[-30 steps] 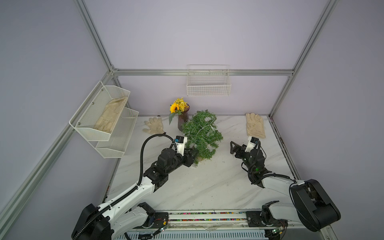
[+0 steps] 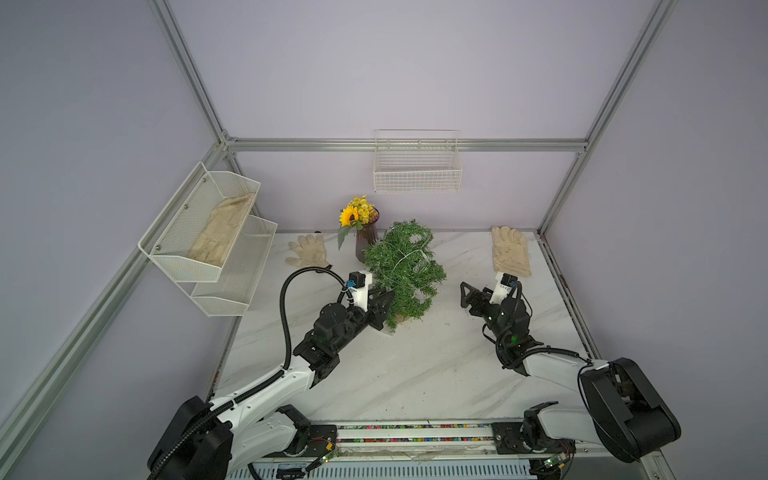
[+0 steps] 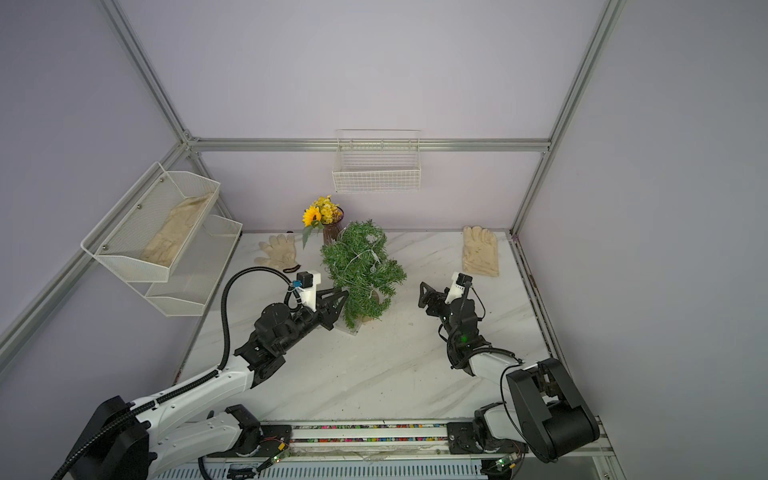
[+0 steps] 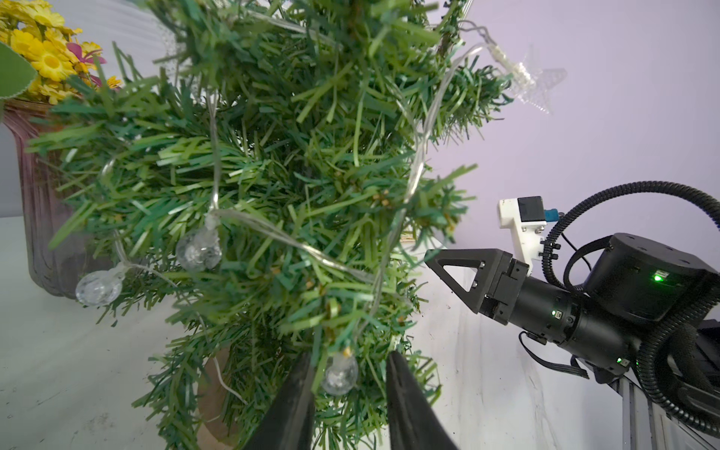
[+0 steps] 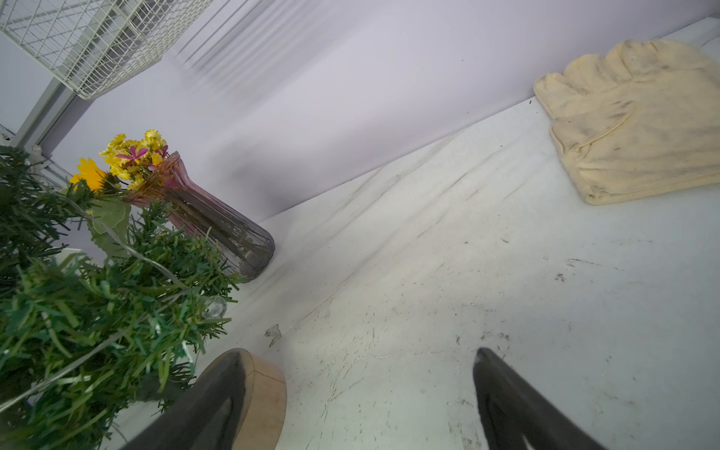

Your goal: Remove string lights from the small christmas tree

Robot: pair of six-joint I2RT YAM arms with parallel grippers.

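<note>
The small green tree (image 2: 406,264) stands mid-table on a wooden base (image 5: 262,397), wrapped in clear string lights with round bulbs (image 4: 196,247) and a star light (image 4: 536,86). My left gripper is at the tree's lower front, fingers apart on either side of a bulb (image 4: 339,371); whether they touch it is unclear. My right gripper (image 3: 424,294) stands open to the right of the tree, with nothing between its fingers.
A vase of flowers (image 2: 365,240) stands behind the tree at left. Gloves (image 2: 510,252) lie at back right and back left (image 2: 306,249). Wire baskets hang on the left and back walls (image 2: 416,180). The front of the table is clear.
The left arm has shifted slightly over the last second. The right arm and tree look unchanged.
</note>
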